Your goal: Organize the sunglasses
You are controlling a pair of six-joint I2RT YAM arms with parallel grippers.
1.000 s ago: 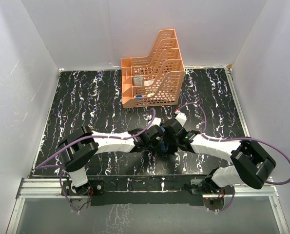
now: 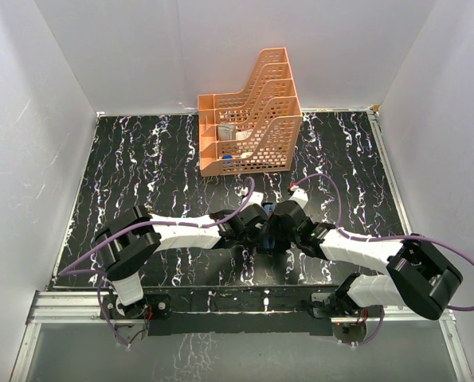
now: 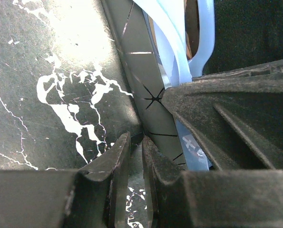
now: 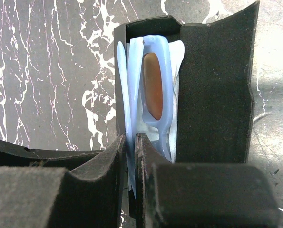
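Note:
Light blue sunglasses (image 4: 165, 71) with a brown lens lie folded in an open black case (image 4: 212, 95), on a pale cloth. In the right wrist view, one temple runs between the close-set fingertips of my right gripper, with a finger on each side. My left gripper is at the outer wall of the case (image 3: 148, 90), its fingers a narrow gap apart. Whether they pinch the edge is unclear. From above, both grippers meet over the case and hide most of it.
An orange slatted rack (image 2: 248, 155) stands behind, with a few small items in its front slot. The dark marbled table (image 2: 141, 175) is clear to the left and right. The other arm's black finger (image 3: 227, 104) crowds close in the left wrist view.
My right arm has shifted slightly right and towards the front edge over the last second. The left arm and the rack have stayed in place.

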